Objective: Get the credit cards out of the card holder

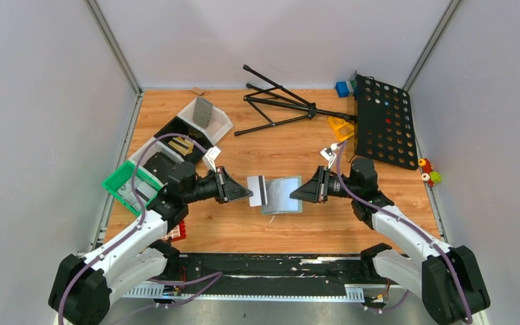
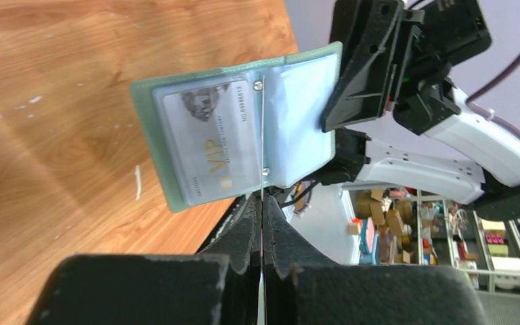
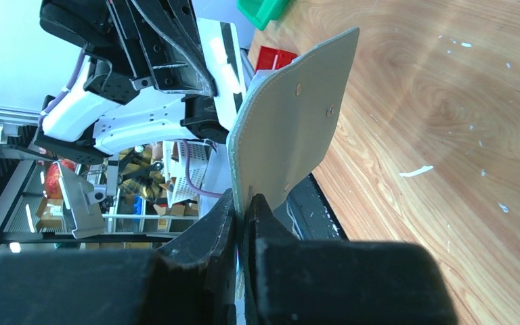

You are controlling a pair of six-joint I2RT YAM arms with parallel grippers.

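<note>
A white card with a dark stripe (image 1: pixel 255 191) is pinched in my left gripper (image 1: pixel 249 194), which is shut on its edge. The left wrist view shows that card edge-on as a thin upright line above the fingertips. My right gripper (image 1: pixel 292 195) is shut on the right side of the pale green card holder (image 1: pixel 288 211), which hangs opened out above the table. Another card, marked VIP (image 2: pixel 213 139), sits in a clear pocket of the holder. In the right wrist view the holder's plain back (image 3: pixel 294 115) faces me, and the striped card (image 3: pixel 221 64) stands clear beyond its edge.
Bins, including a green one (image 1: pixel 116 181), stand at the left. A folded black tripod (image 1: pixel 277 101) lies at the back, a black perforated rack (image 1: pixel 384 122) at the right. A red block (image 1: pixel 178 231) lies near the left arm. Open table surrounds the holder.
</note>
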